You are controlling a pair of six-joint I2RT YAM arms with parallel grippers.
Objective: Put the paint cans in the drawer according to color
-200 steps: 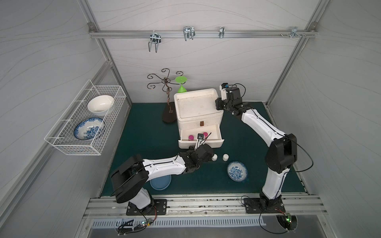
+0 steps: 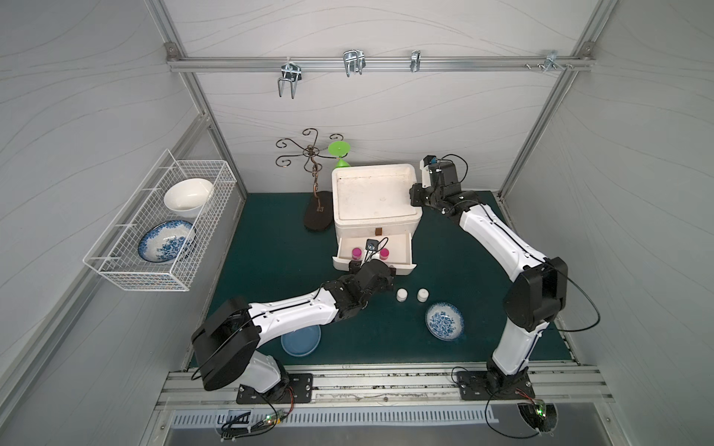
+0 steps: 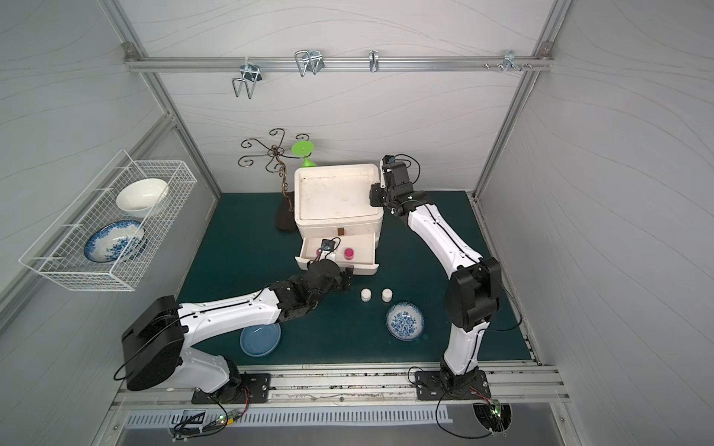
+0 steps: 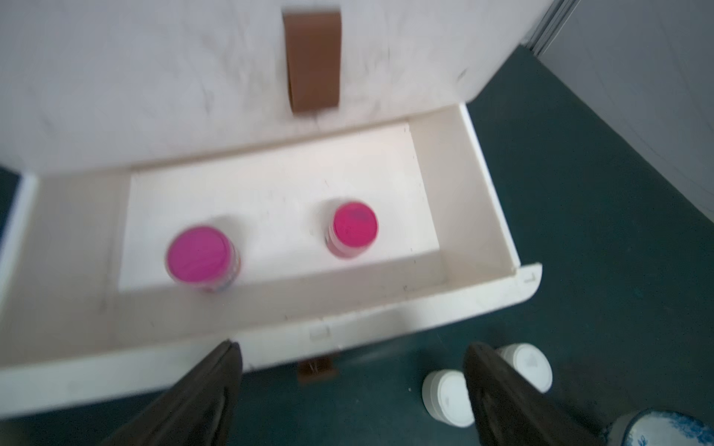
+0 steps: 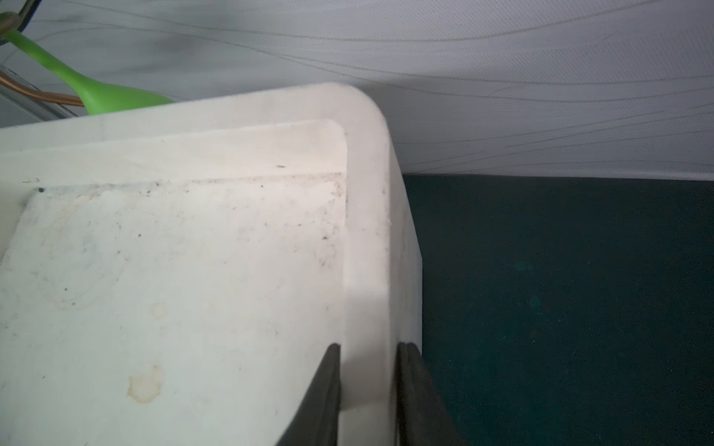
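Observation:
A white drawer box [image 2: 375, 197] has its lower drawer [image 4: 476, 171] pulled out, holding two pink-lidded paint cans [image 4: 200, 256] [image 4: 353, 226]. Two white-lidded cans [image 4: 446, 394] [image 4: 526, 364] stand on the mat in front. My left gripper hangs over the drawer's front, fingers apart, nothing visible between them. My right gripper is shut on the box's top right rim.
A patterned bowl [image 2: 444, 322] and a blue plate [image 2: 301, 340] lie at the front. A metal stand [image 2: 316, 212] with a green object [image 2: 338, 148] is left of the box. A wire basket [image 2: 160, 223] hangs on the left.
The right gripper and box top have shifted slightly rightward, with the box now straighter. The left gripper has moved up and forward over the drawer's front.

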